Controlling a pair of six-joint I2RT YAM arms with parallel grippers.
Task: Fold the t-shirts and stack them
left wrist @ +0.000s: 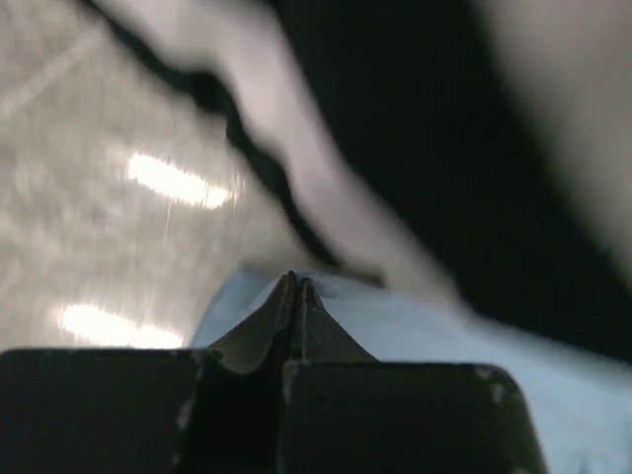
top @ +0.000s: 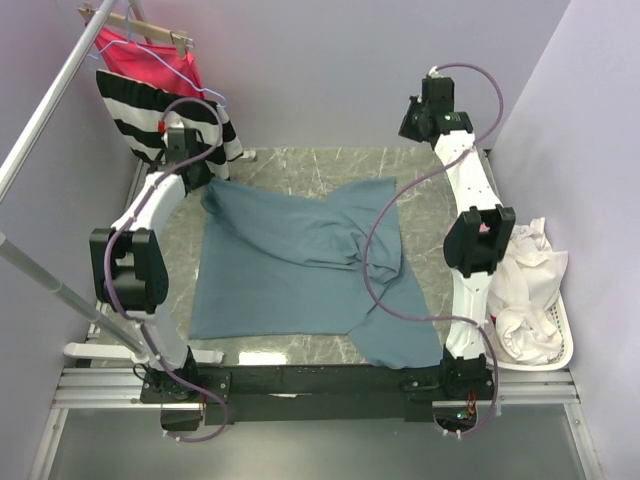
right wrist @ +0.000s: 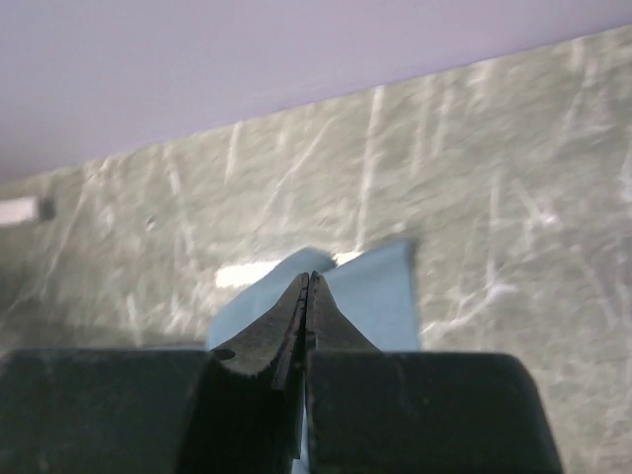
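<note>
A blue-grey t-shirt (top: 270,290) lies spread over the table, with folds across its upper part and right side. My left gripper (top: 200,176) is shut at the shirt's upper-left corner, close to the hanging striped cloth; in the left wrist view the blurred blue fabric (left wrist: 464,375) is at its fingertips, and whether any is between them is unclear. My right gripper (top: 406,130) is shut and raised at the back right, apart from the shirt, whose corner (right wrist: 375,296) shows beyond it in the right wrist view.
A rack with red (top: 150,65) and striped cloths (top: 150,115) stands at the back left. A white basket (top: 562,355) of white cloth sits at the right. Bare table (top: 300,170) shows along the back.
</note>
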